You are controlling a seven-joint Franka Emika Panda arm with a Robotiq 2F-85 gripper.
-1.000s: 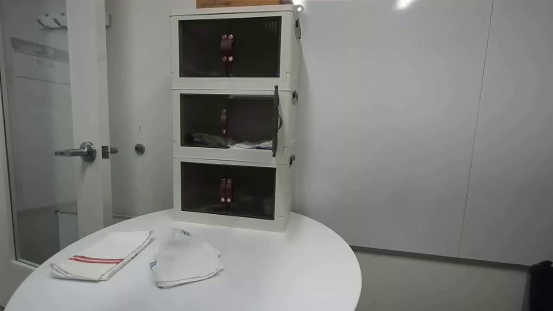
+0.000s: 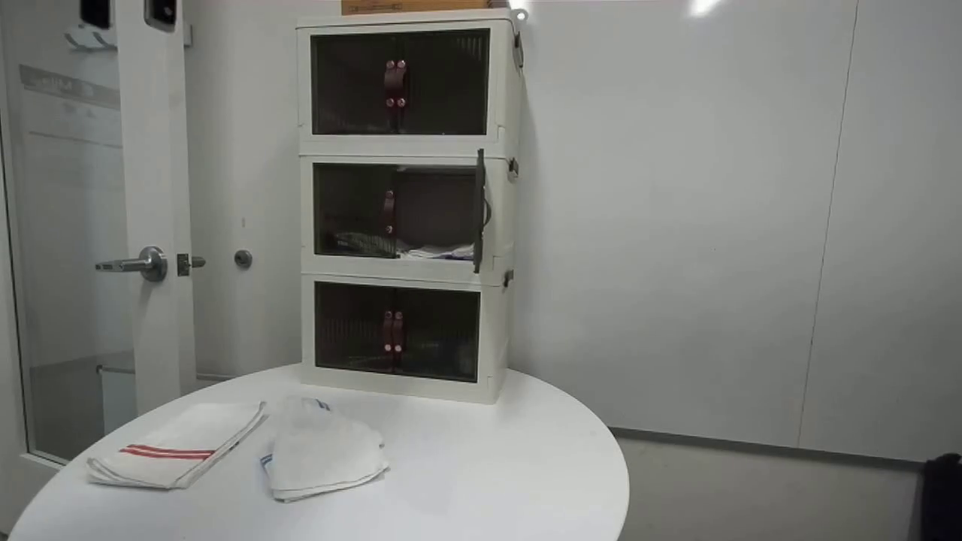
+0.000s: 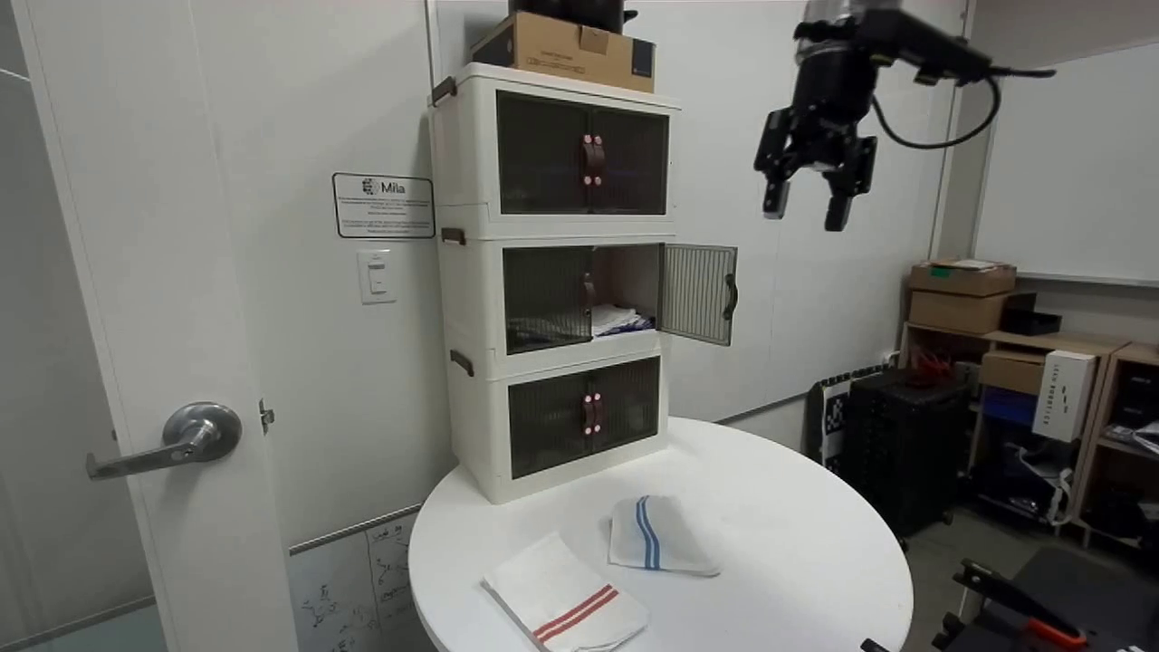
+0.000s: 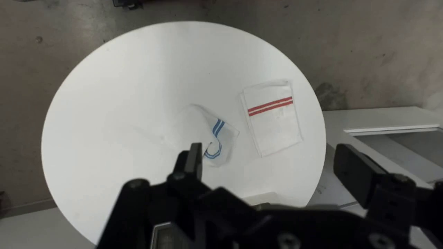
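Two folded white cloths lie apart on the round white table. One cloth with red stripes (image 2: 176, 443) looks flat and neatly folded; the cloth with blue stripes (image 2: 326, 451) is bunched, one side curled over in the wrist view. High above the table, my gripper (image 3: 805, 215) points down, its fingers wide open with nothing between them. In the wrist view the red-striped cloth (image 4: 273, 120) and blue-striped cloth (image 4: 222, 143) appear well below the fingers. Behind the cloths stands a three-tier white cabinet (image 3: 467, 304). Its middle right door (image 3: 698, 293) hangs open, with folded cloth (image 3: 616, 319) inside.
The table (image 3: 804, 522) is bare on its right side in the second exterior view. A cardboard box (image 3: 576, 52) sits atop the cabinet. The upper and lower cabinet doors are closed. A glass-panelled room door (image 2: 155, 315) stands at the left.
Two dark tips, seemingly my fingers, have come into the top left of the first exterior view. The cloths and cabinet look unmoved.
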